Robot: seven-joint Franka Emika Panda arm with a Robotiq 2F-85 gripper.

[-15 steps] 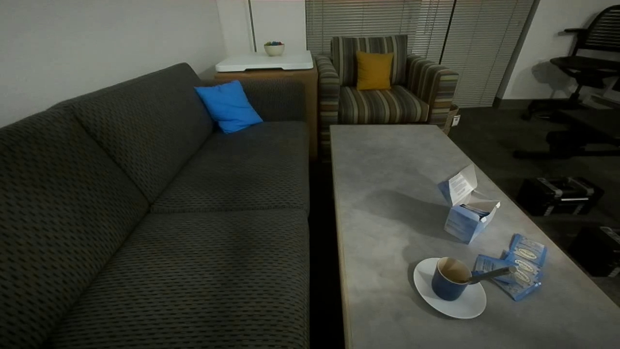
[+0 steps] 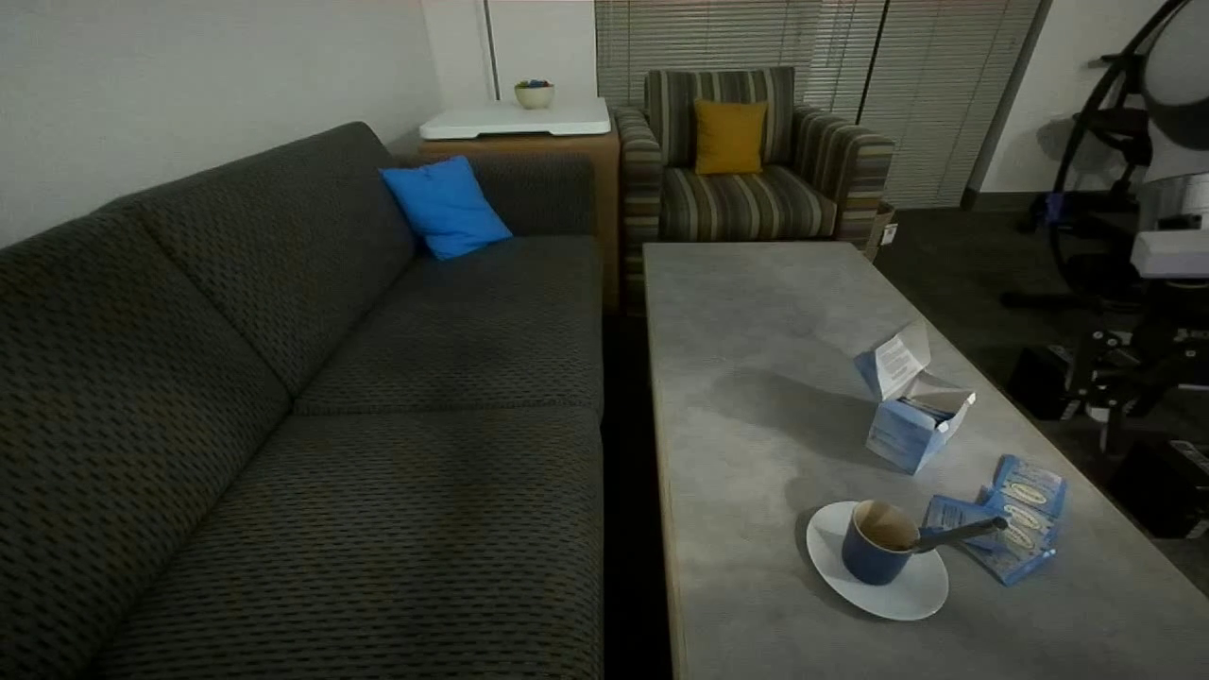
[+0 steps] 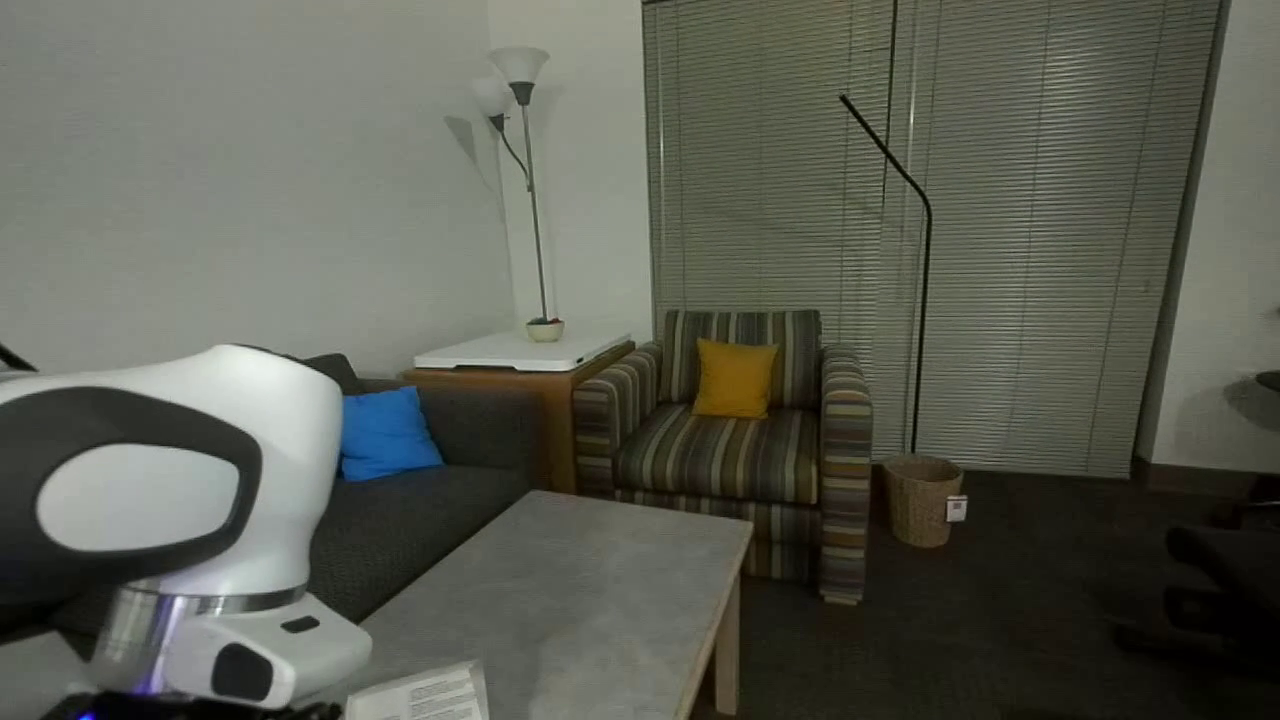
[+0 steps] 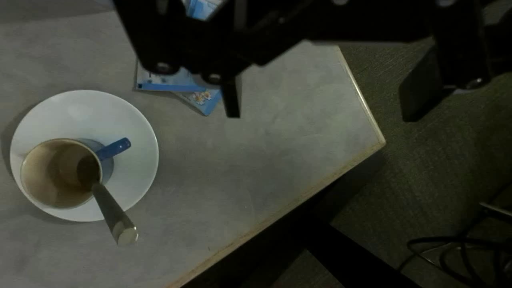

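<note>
A blue cup (image 2: 875,555) with a tan inside stands upright on a white saucer (image 2: 924,595). A spoon (image 4: 111,213) leans in the cup, its handle sticking out over the rim. Beside the saucer lie several blue tea packets (image 2: 1029,499), partly hidden behind my gripper in the wrist view. Farther along the table is an open blue-and-white box (image 2: 903,436), its lid raised. My gripper is open and empty, its fingers (image 4: 232,98) wide apart over the table's edge region, to the side of the cup and packets.
The grey coffee table (image 2: 748,306) is bare over its far half. A dark sofa (image 2: 476,487) runs along one side, and a striped armchair (image 2: 742,210) stands beyond the far end. Black cases (image 2: 1167,487) and cables (image 4: 456,245) are on the floor.
The arm and gripper have come into exterior view 1 from the right, covering part of the chair and a black case. The cup, saucer, packets and box have not moved.
</note>
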